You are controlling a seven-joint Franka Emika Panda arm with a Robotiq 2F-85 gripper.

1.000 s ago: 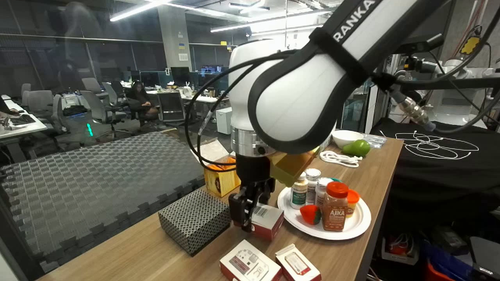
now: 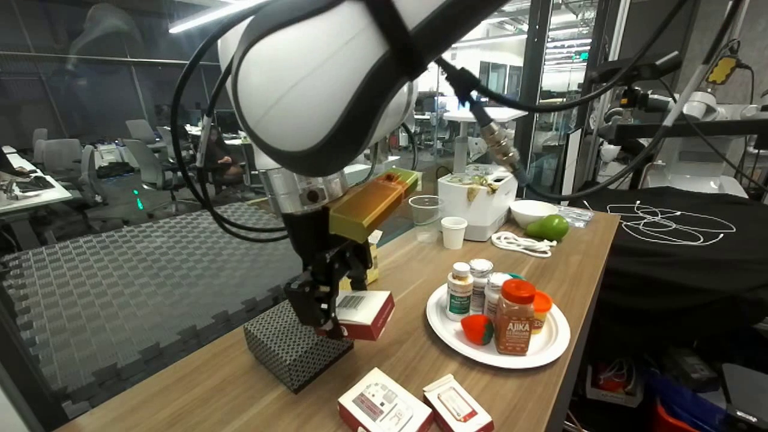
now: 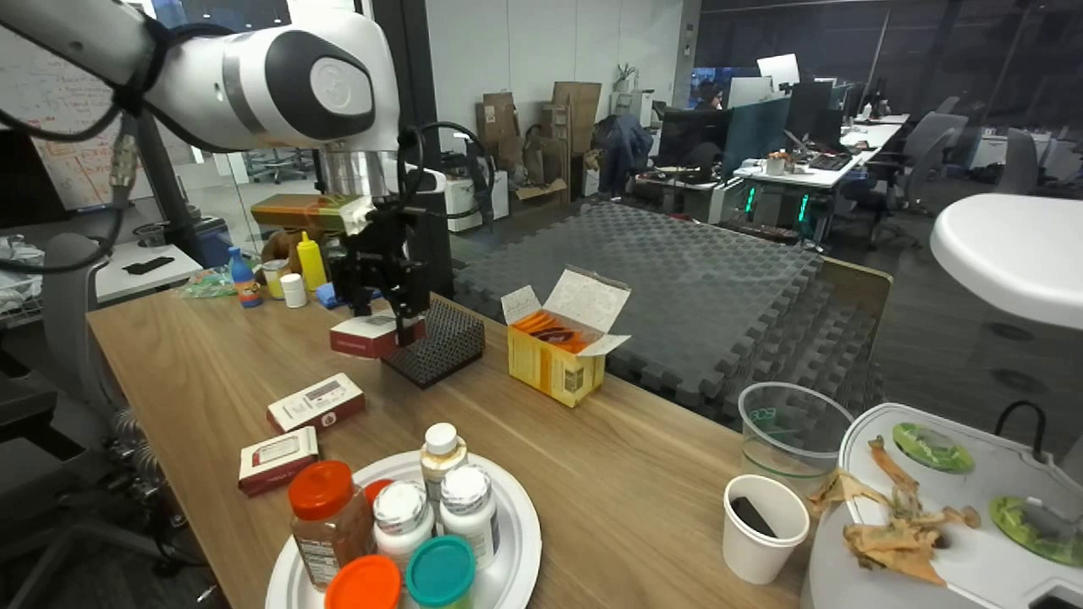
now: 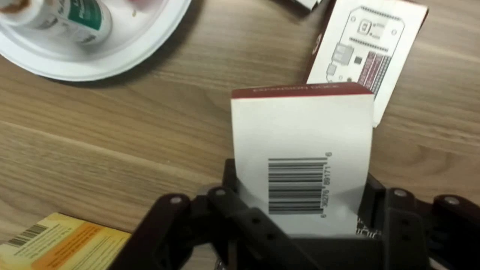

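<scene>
A white box with dark red sides (image 4: 301, 130) and a barcode on top is clamped between the fingers of my gripper (image 2: 335, 306). In exterior view 1 this box (image 2: 368, 309) is raised, slightly tilted, over the right edge of a black-and-white patterned box (image 2: 291, 345). In exterior view 2 the held box (image 3: 360, 335) appears beside the patterned box (image 3: 442, 340); whether they touch I cannot tell. Two similar red-and-white boxes lie on the table: a larger one (image 2: 385, 403) and a smaller one (image 2: 458, 404).
A white plate (image 2: 446, 335) carries bottles, jars and a toy strawberry. An open yellow box (image 3: 553, 370) stands behind the patterned box. Cups (image 3: 761, 528) and a white appliance (image 2: 475, 209) are farther along. Bare wood (image 3: 629, 487) lies between.
My gripper has moved left and up in exterior view 1, carrying the red-and-white box from the table toward the patterned box. The other objects stay in place.
</scene>
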